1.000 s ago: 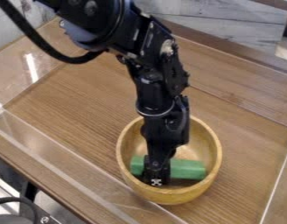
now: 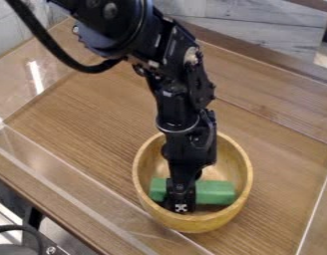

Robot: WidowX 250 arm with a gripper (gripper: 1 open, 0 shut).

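Note:
A yellow-tan bowl [image 2: 227, 155] sits on the wooden table in the lower middle. Inside it lies a green rectangular block [image 2: 214, 192], lying on its side. My black gripper [image 2: 179, 197] reaches down into the bowl, its fingers shut on the green object near its left part, which they partly hide.
The wooden tabletop [image 2: 87, 120] is clear to the left, behind and to the right of the bowl. A grey panel [image 2: 273, 25] stands along the back, and a dark cable runs at the lower left beside the table's edge.

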